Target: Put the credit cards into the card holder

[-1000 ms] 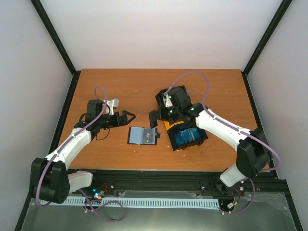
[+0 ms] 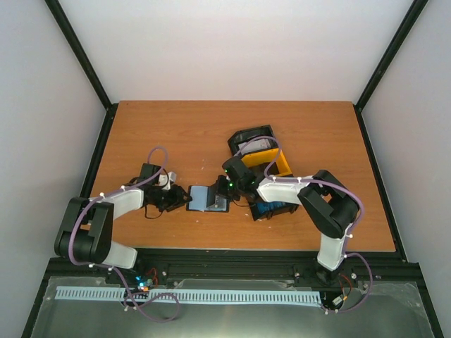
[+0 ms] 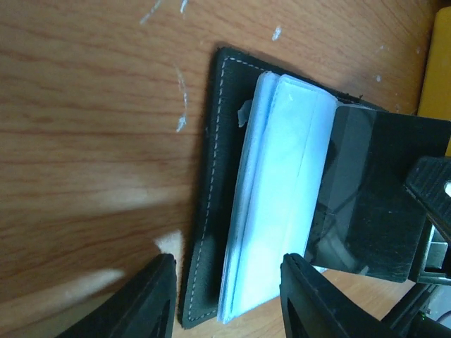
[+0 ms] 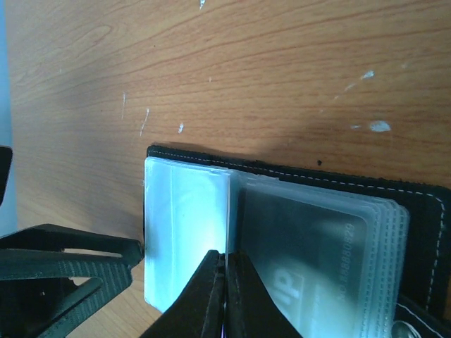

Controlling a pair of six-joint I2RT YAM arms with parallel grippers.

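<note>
The open card holder (image 2: 199, 198) lies flat at table centre, light-blue sleeves (image 3: 278, 190) on one side, clear sleeves (image 4: 310, 260) on the other. My right gripper (image 2: 220, 186) is over it, shut on a dark card, which appears edge-on between its fingertips in the right wrist view, standing over the sleeves. My left gripper (image 2: 183, 197) is at the holder's left edge, open, its two fingers either side of the lower part of the sleeves in the left wrist view, apparently above them.
A black organiser (image 2: 275, 211) with a yellow section (image 2: 280, 160) stands right of the holder, partly under the right arm. The table is clear behind and to the left.
My right gripper has brought the dark card down and toward the front onto the holder. My left gripper has moved down toward the front, to the holder's left edge.
</note>
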